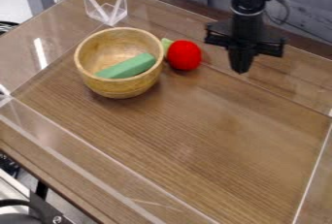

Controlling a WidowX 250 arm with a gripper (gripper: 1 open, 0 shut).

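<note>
The black gripper [244, 48] is low over the back right of the table, shut, with nothing visible between its fingers. To its left a red round object [184, 56] rests on the table, a small light green piece [166, 46] behind it. A wooden bowl [87, 52] at the left holds a green oblong object [127, 66].
A clear wire-like or plastic item [107, 9] stands at the back left. The table [195, 141] is bare across the front and right. A ledge or wall [312, 24] borders the back right.
</note>
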